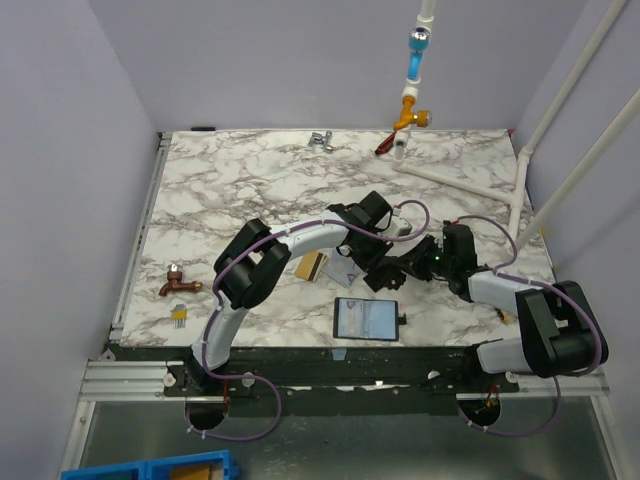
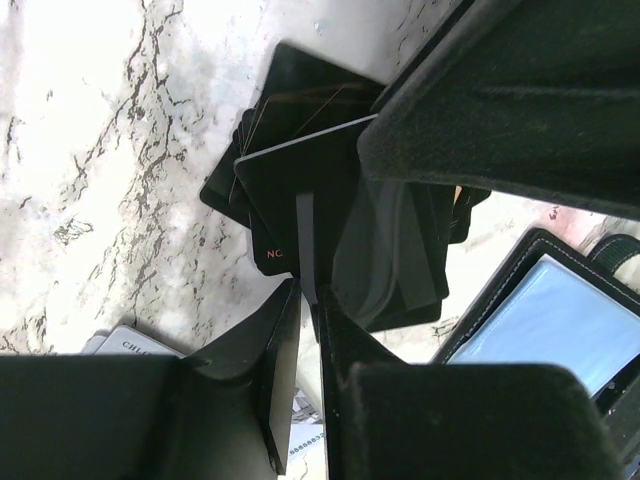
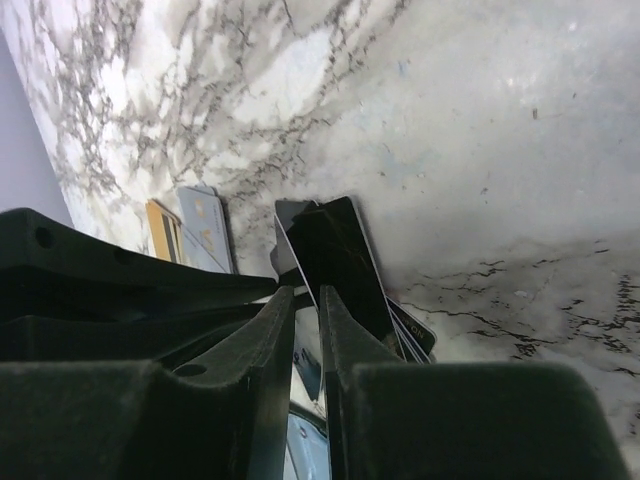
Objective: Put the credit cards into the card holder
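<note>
Several black cards (image 1: 385,276) (image 2: 270,180) lie fanned in a pile between the two grippers. My left gripper is shut on the edge of the black cards, tips low at the pile. My right gripper has its fingertips close together at the upper black card (image 3: 340,255); whether it grips it is hard to tell. The open card holder (image 1: 366,319) (image 2: 540,320), with clear blue sleeves, lies at the front below the pile.
Light and gold cards (image 1: 310,266) lie left of the pile. A brass tap (image 1: 175,282) is at the far left, white pipes (image 1: 460,188) at the back right. The back left of the table is clear.
</note>
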